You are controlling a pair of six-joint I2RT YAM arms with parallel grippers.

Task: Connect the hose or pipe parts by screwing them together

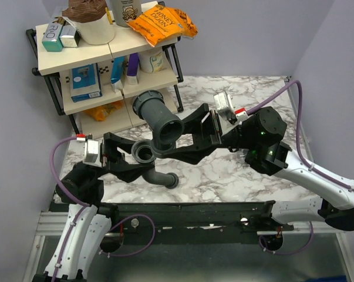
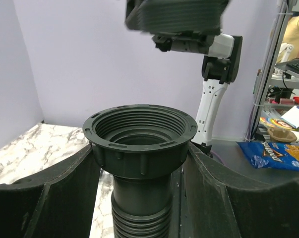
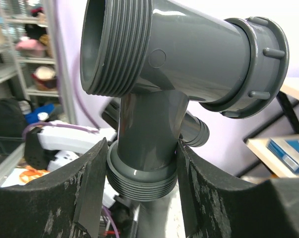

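Note:
A dark grey hose (image 1: pixel 159 177) with an open threaded collar stands in my left gripper (image 1: pixel 138 160), whose fingers (image 2: pixel 65 196) press on both sides just under the collar (image 2: pixel 139 153). The collar's mouth faces up and is empty. A grey T-shaped pipe fitting (image 1: pixel 159 116) is held by my right gripper, shut round the ribbed end of its lower branch (image 3: pixel 151 129). From above, the fitting hangs just right of the hose collar and partly overlaps it. In the left wrist view a blurred dark part hovers above the collar, apart from it.
A shelf unit (image 1: pixel 77 59) with boxes, an orange bag (image 1: pixel 159 24) and a pot stands at the back left, close behind the fitting. The marbled table (image 1: pixel 235 182) is largely clear on the right.

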